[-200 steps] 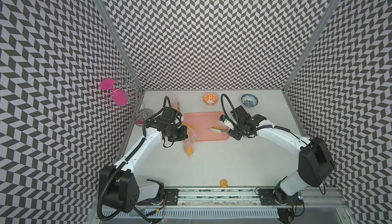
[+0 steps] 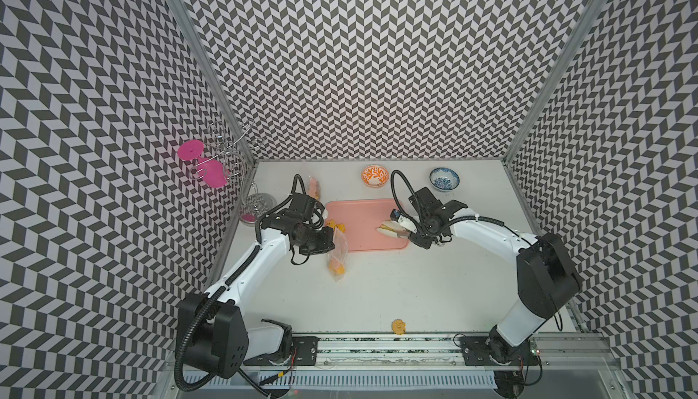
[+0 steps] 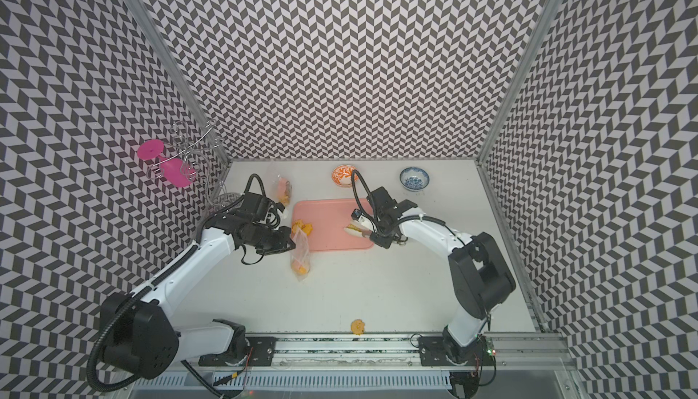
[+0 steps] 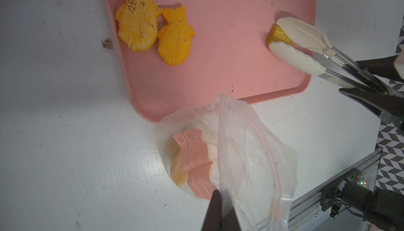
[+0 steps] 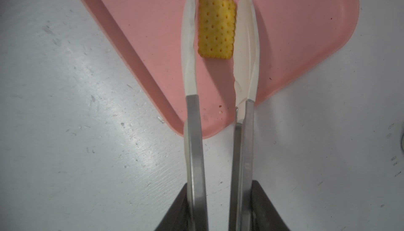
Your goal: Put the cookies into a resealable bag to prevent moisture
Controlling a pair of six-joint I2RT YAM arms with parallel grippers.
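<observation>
The clear resealable bag (image 4: 256,155) hangs from my left gripper, which is shut on its film near the mouth. Inside lie a pink label (image 4: 191,155) and something yellow. White-tipped tongs (image 5: 244,50) sit between the fingers of my right gripper, pressed around their metal arms. A rectangular yellow cracker (image 5: 216,29) is between the tong tips, just above the pink tray; the right tip is close against it, the left one slightly apart. At the tray's left side rest two fish-shaped cookies (image 4: 137,20).
An orange bowl (image 2: 374,175) and a blue bowl (image 2: 444,178) stand at the back. One round cookie (image 2: 397,326) lies at the front edge. A wire rack (image 2: 231,155) is at the far left. The front table is clear except for a cookie and the bag.
The tong tips have drawn closer together around the cracker, and the right arm has shifted slightly. My left gripper and the bag stay nearly still.
</observation>
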